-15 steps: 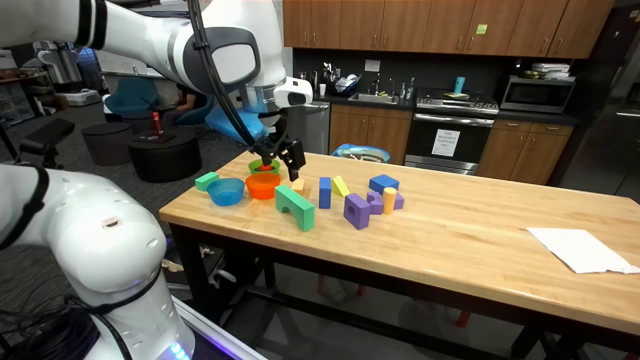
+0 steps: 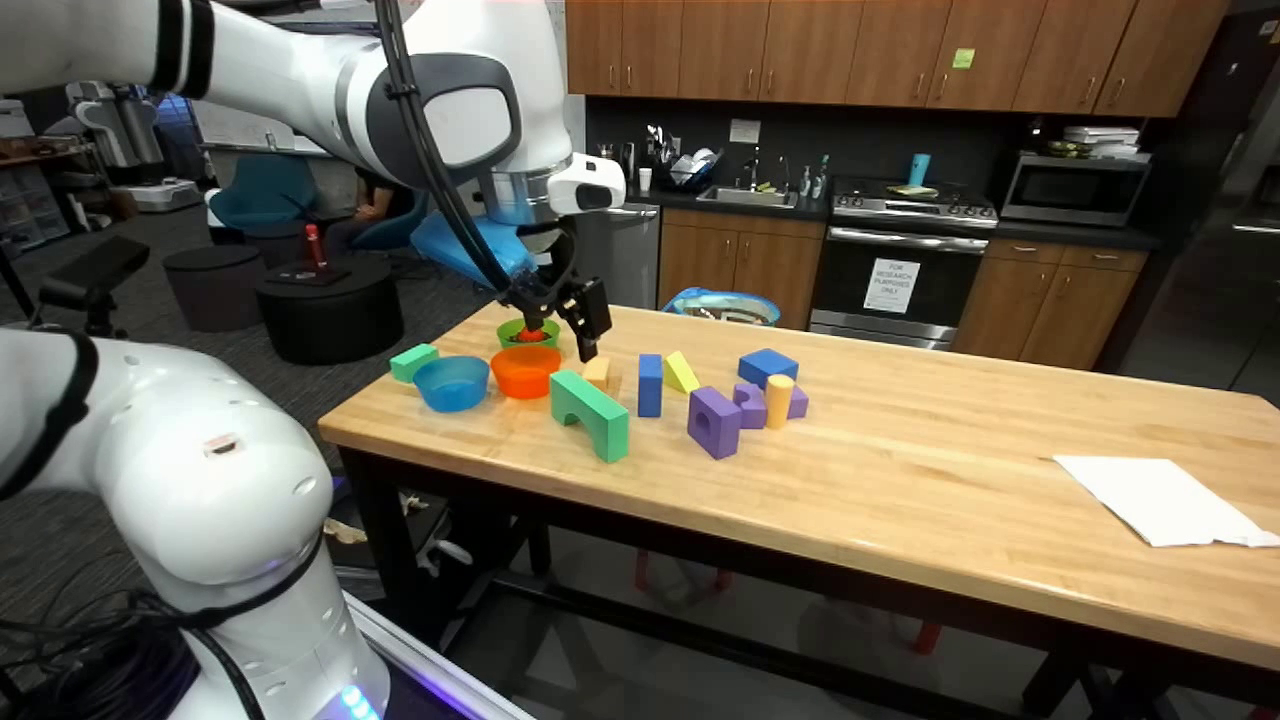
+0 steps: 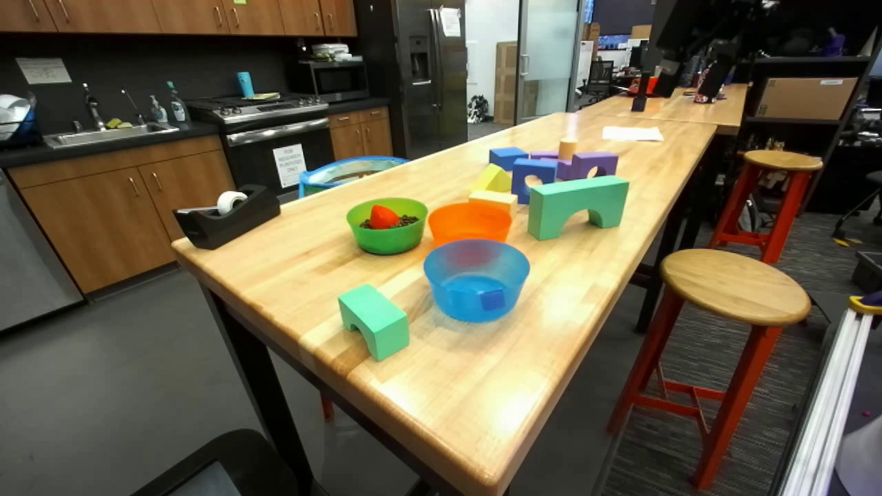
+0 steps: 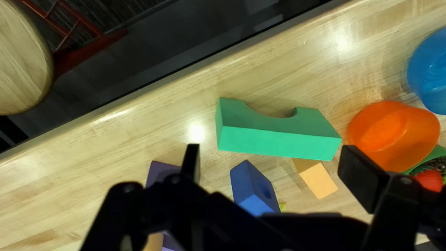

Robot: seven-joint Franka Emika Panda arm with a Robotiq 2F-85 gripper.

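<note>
In the wrist view my gripper is open, its black fingers wide apart with nothing gripped between them. Beyond the fingertips, a long green arch block [image 4: 280,142] lies on the table. A blue block with a hole [image 4: 253,188] and a small tan block [image 4: 318,180] show between and below the fingers. Over the table's left part in exterior view 1, the gripper [image 2: 585,318] hangs above the blocks. An orange bowl [image 3: 469,223], a blue bowl [image 3: 477,281] and a green bowl [image 3: 386,235] holding a strawberry [image 3: 382,216] and dark bits stand together.
Purple blocks [image 2: 715,422], a tan cylinder [image 2: 779,400] and a yellow block [image 2: 680,372] crowd the middle. A small green arch [image 3: 376,321] sits by the table's end, a tape dispenser [image 3: 229,215] at its edge. White paper [image 2: 1158,498] lies right; much of that side is clear.
</note>
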